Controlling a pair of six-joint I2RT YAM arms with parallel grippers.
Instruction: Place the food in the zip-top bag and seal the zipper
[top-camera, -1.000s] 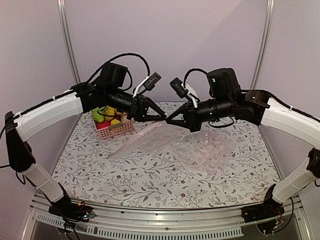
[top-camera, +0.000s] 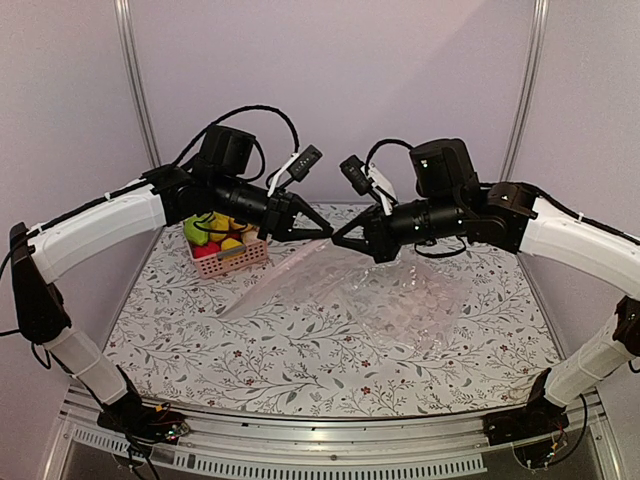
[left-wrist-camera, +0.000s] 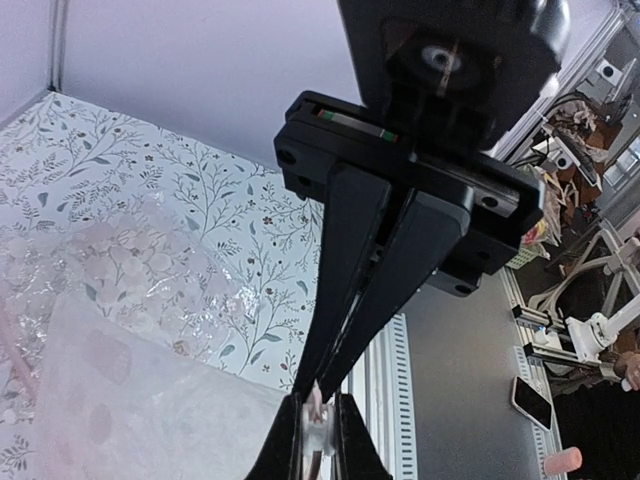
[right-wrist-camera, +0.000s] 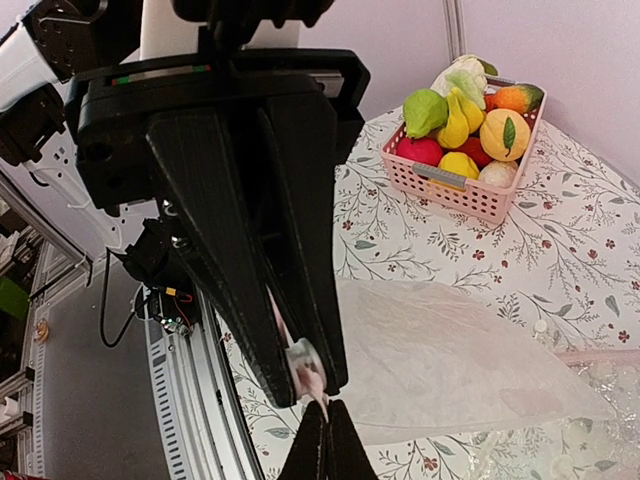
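Observation:
A clear zip top bag (top-camera: 400, 300) hangs from where my grippers meet above the table and spreads across it, its pale sheet (left-wrist-camera: 150, 410) showing in both wrist views. My left gripper (top-camera: 322, 234) is shut on the bag's edge near the zipper strip. My right gripper (top-camera: 342, 238) is shut at the same spot, fingertips almost touching the left's; a whitish bit of bag shows at its tips (right-wrist-camera: 318, 380). The food, several fruits and vegetables (right-wrist-camera: 450, 120), sits in a pink basket (top-camera: 230, 262) at the back left, partly hidden by the left arm in the top view.
The floral table (top-camera: 230, 370) is clear along its front and at the far left and right. Walls close in the sides and back, and a metal rail (top-camera: 280, 460) runs along the front edge.

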